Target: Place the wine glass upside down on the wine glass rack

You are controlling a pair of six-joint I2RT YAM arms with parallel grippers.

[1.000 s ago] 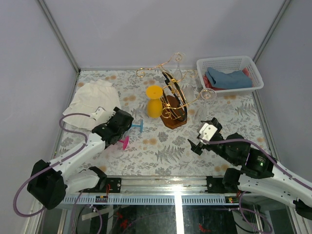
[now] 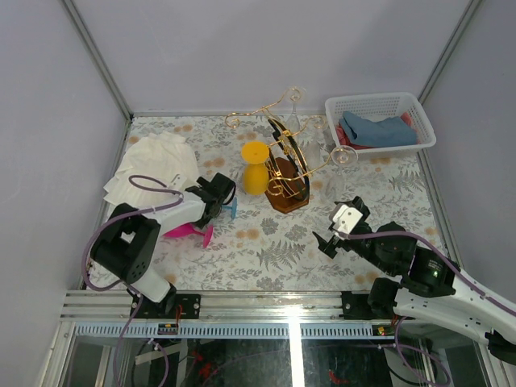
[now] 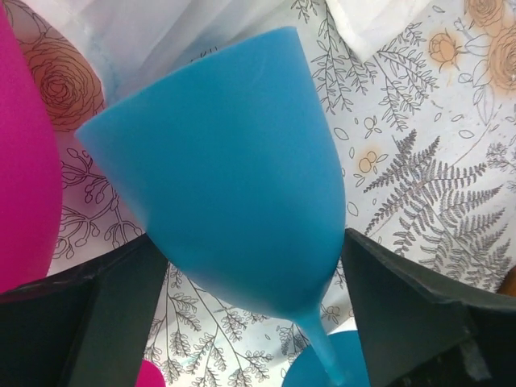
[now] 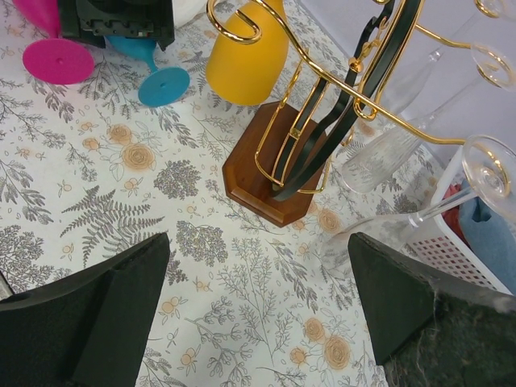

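A blue wine glass lies on the patterned cloth, its foot point(image 4: 164, 86) showing in the right wrist view. My left gripper is over it, part open, with a finger close along each side of the bowl; whether both pads touch it is hard to tell. From above, this gripper hides most of the bowl. The gold wire rack point(image 2: 289, 173) stands on a wooden base point(image 4: 266, 165). A yellow glass point(image 2: 255, 179) hangs upside down on its left side, clear glasses point(image 4: 367, 240) on its right. My right gripper stands open and empty.
A pink glass point(image 3: 24, 169) lies close beside the blue one, under the left arm. White cloth point(image 2: 153, 169) is spread behind them. A white basket point(image 2: 379, 109) with folded cloths sits at the back right. The front middle of the table is clear.
My left gripper has swung right and over the blue glass, covering more of it; its forearm has turned more upright. The right arm has barely moved. The rack and its glasses stay put.
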